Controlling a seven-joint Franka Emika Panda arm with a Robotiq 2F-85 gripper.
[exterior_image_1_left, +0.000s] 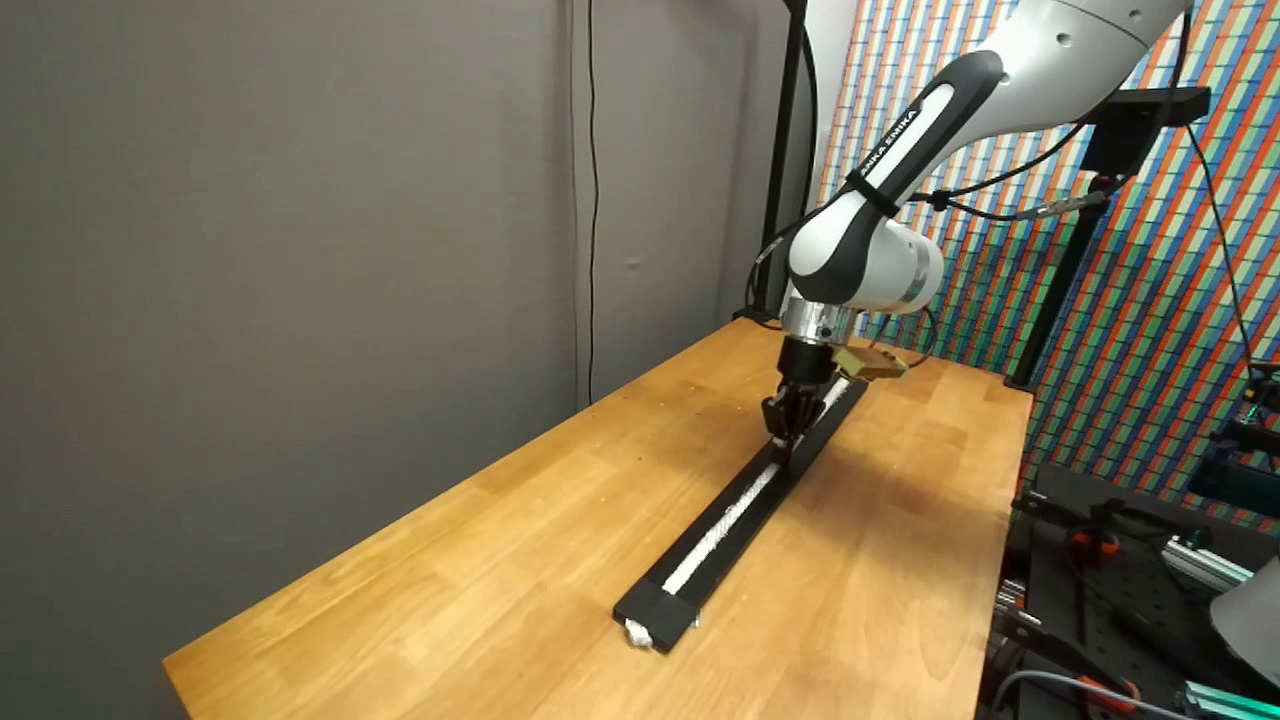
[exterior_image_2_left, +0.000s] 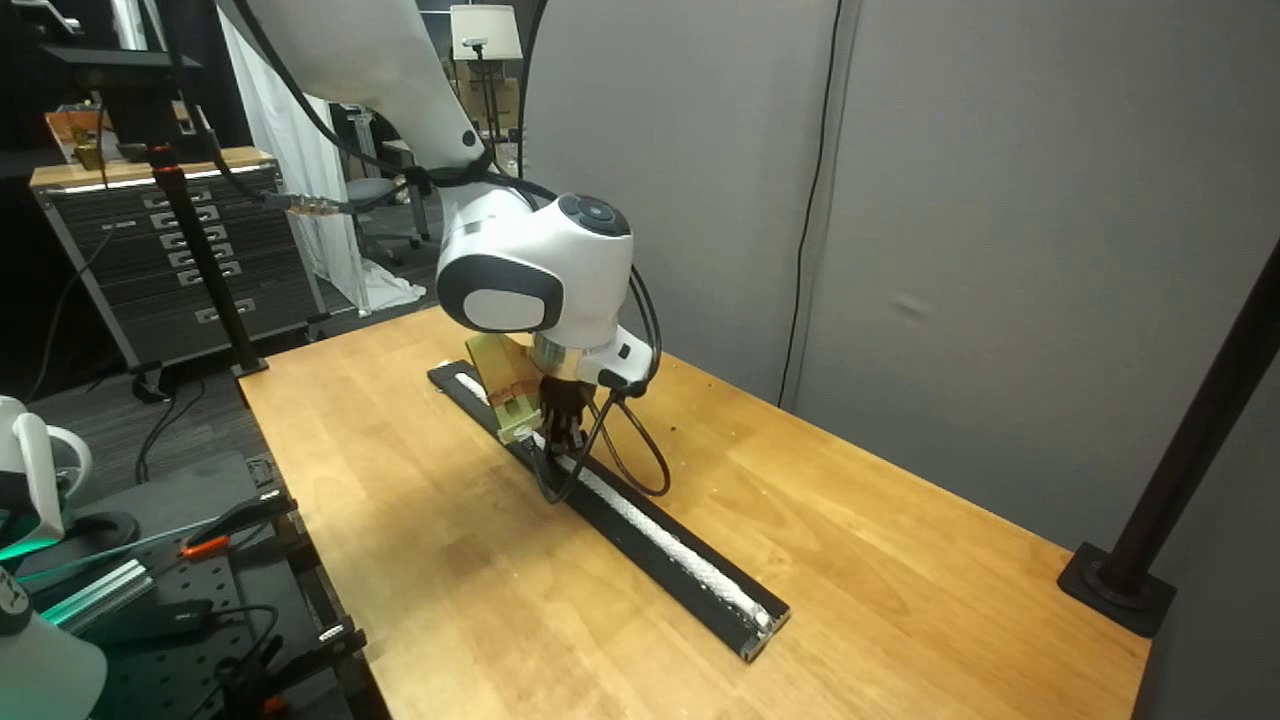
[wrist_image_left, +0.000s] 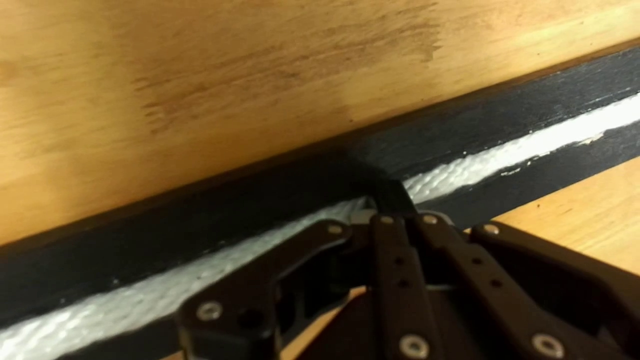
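A long black board (exterior_image_1_left: 750, 518) with a white rope-like strip (exterior_image_1_left: 722, 526) down its middle lies on the wooden table. My gripper (exterior_image_1_left: 786, 456) points down at the strip, roughly midway along the board. In the wrist view the gripper has its fingers together, tips at the strip and overlapping it. Whether any of the strip is pinched between the tips is hidden. On both sides of the fingertips the white strip (wrist_image_left: 480, 173) still lies along the black board (wrist_image_left: 414, 141).
The bare table (exterior_image_2_left: 912, 540) is free on both sides of the board. A black post (exterior_image_2_left: 1182, 444) stands at one table corner. Cables (exterior_image_2_left: 618, 444) loop low around the gripper. Beyond the table's edge sits a dark cart (exterior_image_2_left: 180, 624) with gear.
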